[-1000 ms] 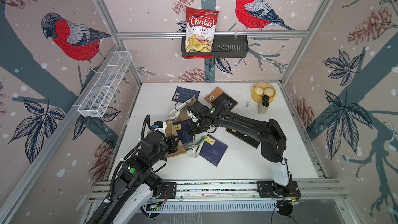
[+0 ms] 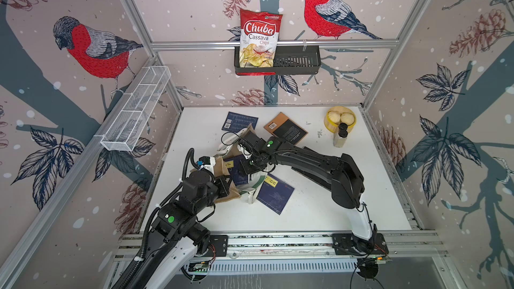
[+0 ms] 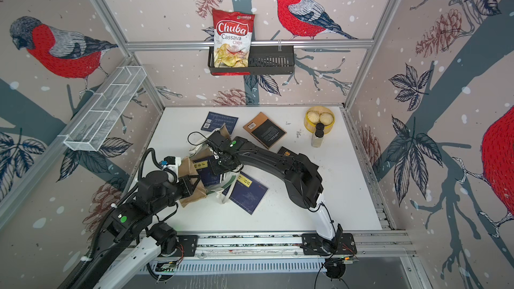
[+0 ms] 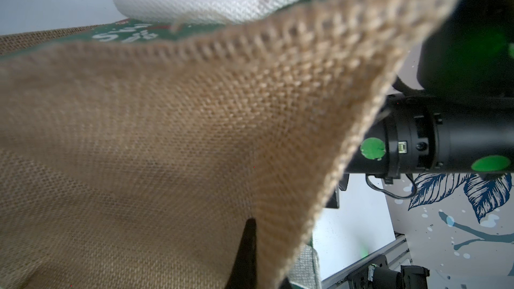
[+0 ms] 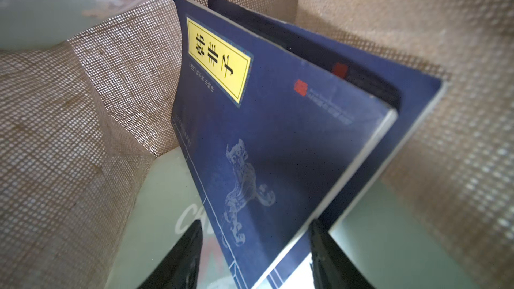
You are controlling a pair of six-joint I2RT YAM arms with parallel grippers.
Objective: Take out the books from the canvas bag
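Observation:
The burlap bag (image 4: 176, 107) lies open on the table, white handles out. Inside it, a navy book with a yellow label (image 5: 267, 144) leans over a second navy book (image 5: 407, 96). My right gripper is open inside the bag, its fingers either side of the front book's lower part. My left gripper (image 2: 222, 184) is at the bag's left edge; in the left wrist view one dark finger shows against the burlap, and it looks shut, though the fabric partly hides it.
Loose books lie outside: navy (image 2: 275, 192), navy (image 2: 239, 122), brown-black (image 2: 284, 127). A yellow steamer with buns (image 2: 339, 116) and a bottle (image 2: 340, 135) stand back right. A chips bag (image 2: 258, 40) sits in a wall shelf. The table's right front is clear.
My right arm has moved slightly left, further over and into the bag. My left arm has not visibly moved.

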